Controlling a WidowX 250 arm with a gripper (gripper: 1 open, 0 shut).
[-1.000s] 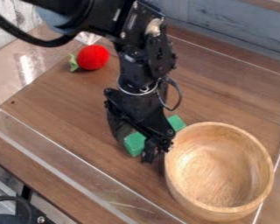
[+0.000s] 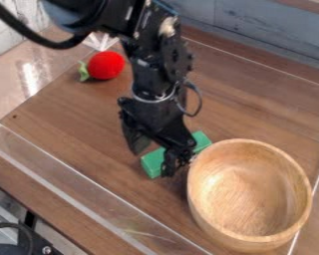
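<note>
My black gripper (image 2: 157, 149) is low over the table, open, with its fingers above and around a green block (image 2: 165, 165) that lies on the wooden surface. The gripper hides part of the block, and I cannot tell whether the fingers touch it. A light wooden bowl (image 2: 249, 194) stands just right of the block.
A red vegetable with a green stem (image 2: 105, 66) lies at the back left. The wooden table (image 2: 69, 125) is clear on the left and at the back right. Clear rails run along its edges, with a pale wall behind.
The gripper rose slightly from its position a second ago and shifted a little to the left. The block, bowl and red vegetable look unmoved.
</note>
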